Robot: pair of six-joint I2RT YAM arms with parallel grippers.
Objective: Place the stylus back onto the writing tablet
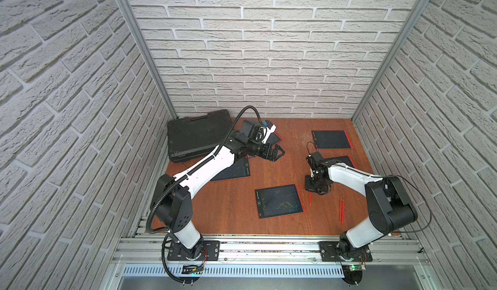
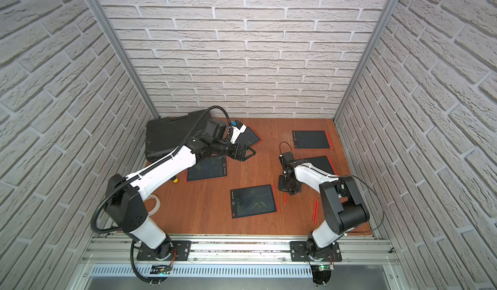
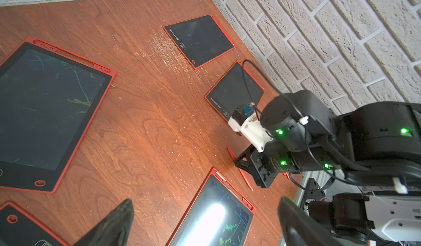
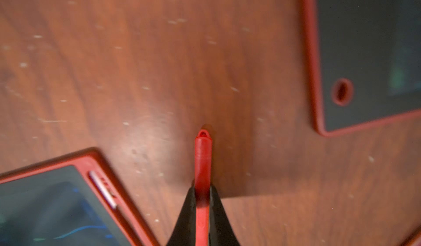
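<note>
My right gripper (image 1: 310,186) holds a red stylus (image 4: 202,156) between its fingertips, just right of the front-centre writing tablet (image 1: 277,201). In the right wrist view that tablet's red slot edge is at lower left, with the slot empty. Another tablet (image 4: 359,48) is at upper right. My left gripper (image 1: 277,153) hangs higher over the back middle, open with nothing seen between its fingers.
More red styluses (image 1: 341,209) lie at the front right. Other tablets (image 1: 331,140) lie at back right, middle left and back. A black case (image 1: 196,134) sits at back left. Bare wood fills the middle.
</note>
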